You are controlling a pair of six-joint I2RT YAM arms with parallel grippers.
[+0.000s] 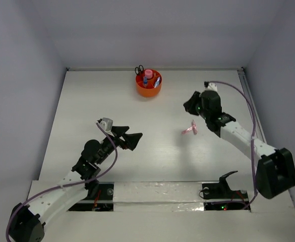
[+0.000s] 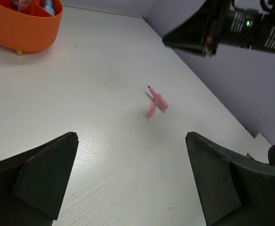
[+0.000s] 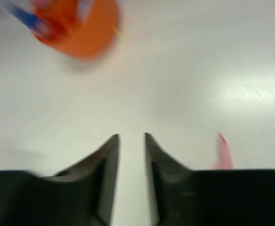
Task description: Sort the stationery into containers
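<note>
The orange container (image 1: pixel 148 93) at the back of the table holds black-handled scissors (image 1: pixel 139 69), a pink round item (image 1: pixel 148 74), a blue item (image 1: pixel 145 81) and a light-blue one (image 1: pixel 157 81). Two pink pieces of stationery lie touching or crossed on the table right of centre: a pink marker (image 2: pixel 159 99) and a thinner pink item (image 2: pixel 151 110). Above and behind them hovers my right gripper, part open, with nothing between its fingers. Over the left-centre table my left gripper stands wide open and empty.
Between the container and the left arm the white table (image 1: pixel 97 96) is bare. Grey walls close in the back and both sides. The right wrist view is blurred.
</note>
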